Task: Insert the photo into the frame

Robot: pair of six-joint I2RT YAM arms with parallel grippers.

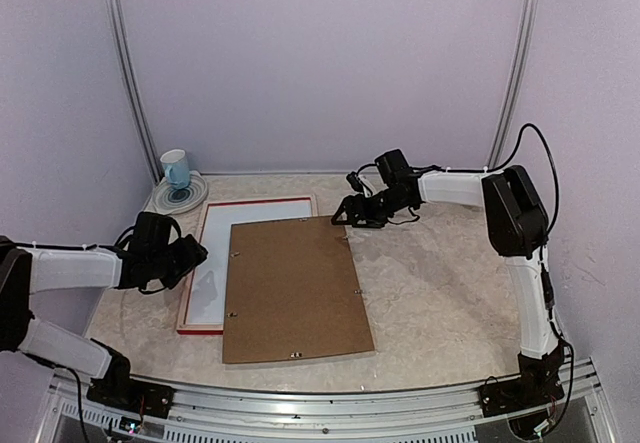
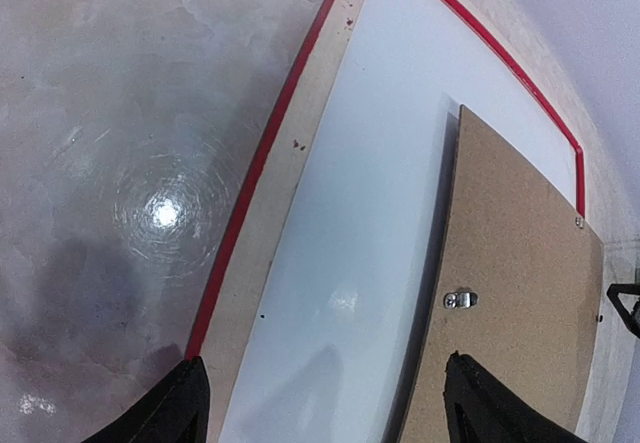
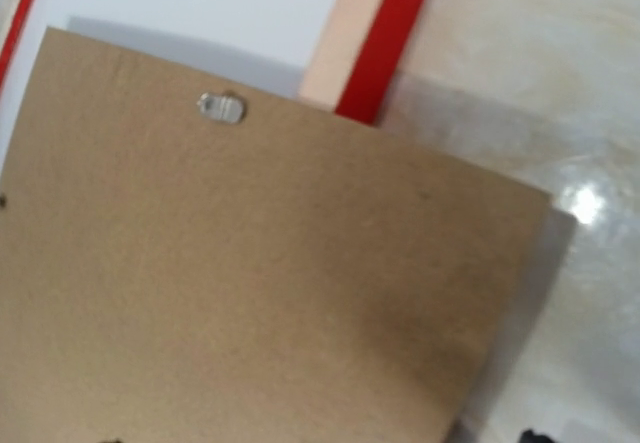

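Note:
A red-edged frame with a white inside lies left of centre in the top view. Overlapping its right part is a brown backing board with small metal clips, set askew and reaching past the frame's right and front sides. I cannot make out a separate photo. Above the frame's left side hovers my left gripper; its fingers stand apart with nothing held. My right gripper is at the board's far right corner, its fingertips spread wide at the bottom of the right wrist view, where little of them shows.
A light blue mug and a round grey coaster or plate stand at the back left. Bare tabletop stretches to the right of the board.

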